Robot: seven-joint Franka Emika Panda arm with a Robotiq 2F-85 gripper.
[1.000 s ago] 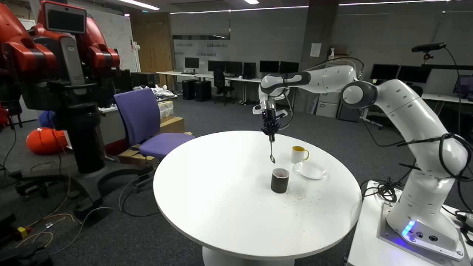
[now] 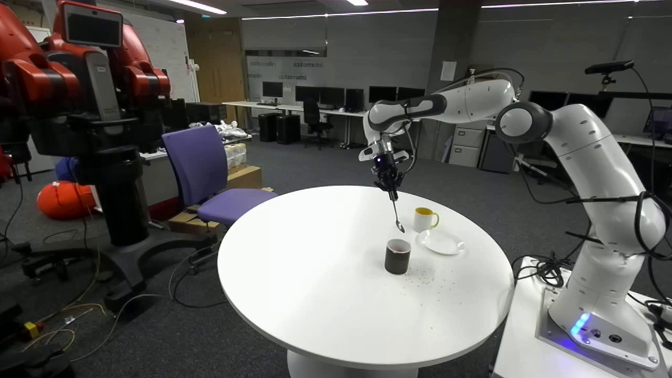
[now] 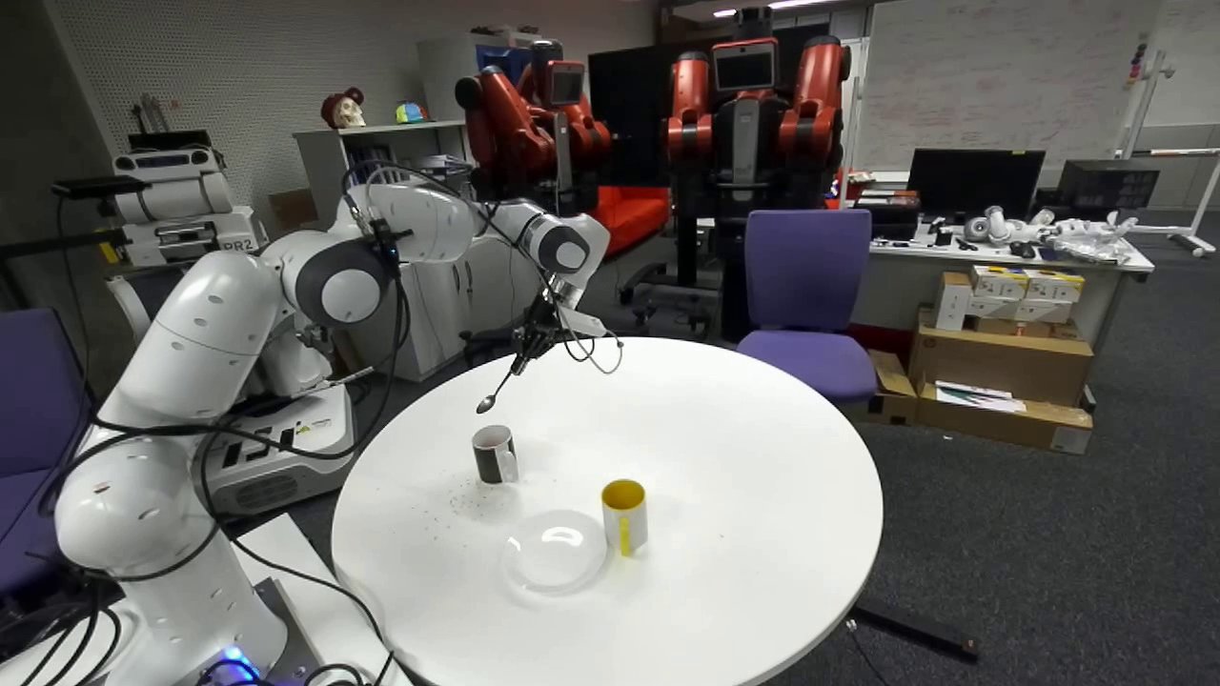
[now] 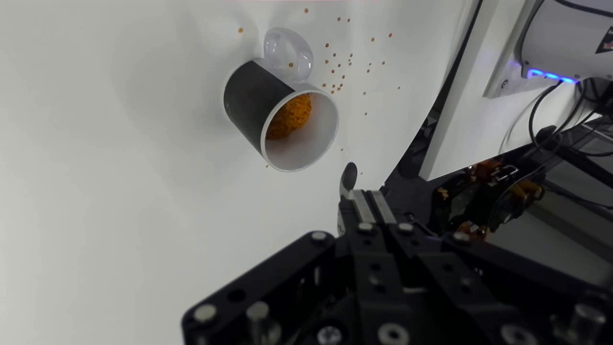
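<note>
My gripper [image 2: 394, 196] is shut on a metal spoon [image 2: 399, 224], whose bowl end points down and hangs above the table. A black mug with a white inside [image 2: 397, 258] stands upright below the spoon. In the wrist view the same mug [image 4: 255, 97] has orange grains [image 4: 291, 117] inside, and the spoon's bowl [image 4: 348, 176] is beside its rim, ahead of the shut fingers. The clear plate [image 3: 555, 553] and a white mug with a yellow inside [image 3: 635, 520] stand close together. The plate looks empty.
Scattered orange crumbs [image 4: 339, 74] lie on the white round table [image 2: 302, 283] by the black mug's handle. Much of the tabletop is bare. A purple chair [image 2: 200, 170] stands near the table's edge.
In exterior view 1 my gripper has shifted slightly right, and the spoon now slants with its bowl further right. The mugs and plate have not moved.
</note>
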